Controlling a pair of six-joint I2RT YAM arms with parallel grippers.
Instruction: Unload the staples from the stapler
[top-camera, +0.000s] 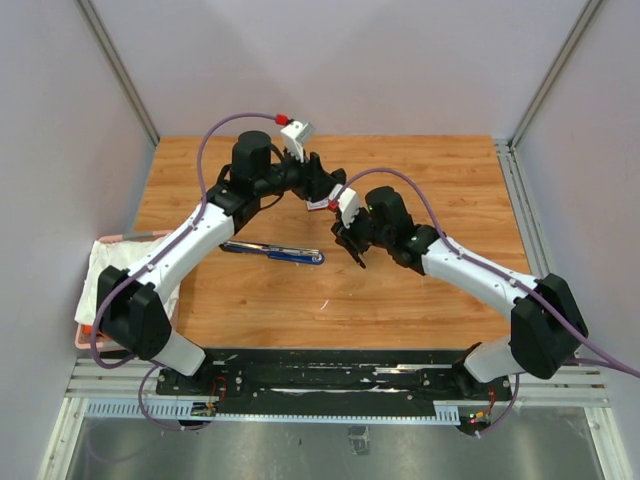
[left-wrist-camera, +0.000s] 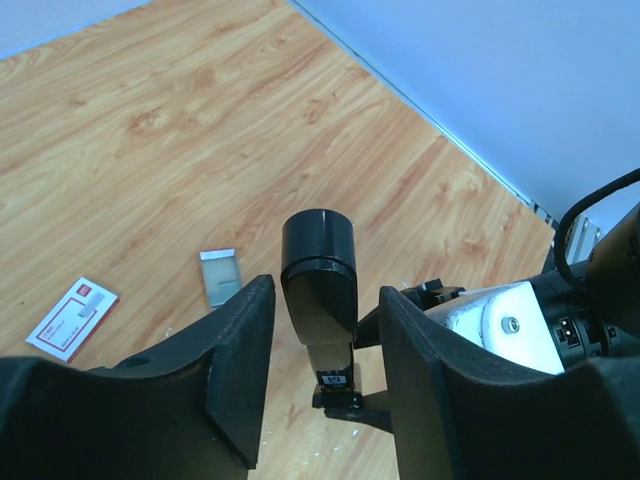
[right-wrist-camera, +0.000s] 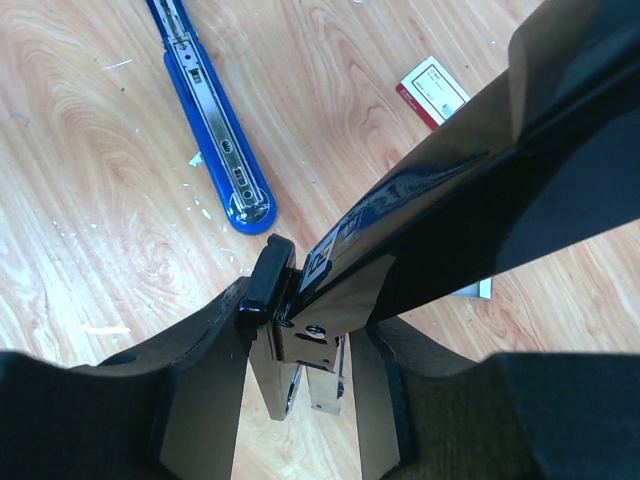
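A black stapler (left-wrist-camera: 320, 290) hangs above the table between my two grippers. In the left wrist view its rounded end stands between the fingers of my left gripper, with gaps on both sides, so that gripper is open around it. My right gripper is part open around the stapler's other end, where metal parts (right-wrist-camera: 325, 385) show between the fingers. The stapler's dark body (right-wrist-camera: 440, 210) runs to the upper right in the right wrist view. A blue stapler (top-camera: 272, 252) lies opened out on the table, its metal track (right-wrist-camera: 215, 115) exposed.
A white and red box (left-wrist-camera: 73, 318) lies on the table, with a small open grey tray of staples near it. A pink basket (top-camera: 84, 338) with white cloth stands at the left. Small scraps (right-wrist-camera: 106, 330) dot the table; its right side is clear.
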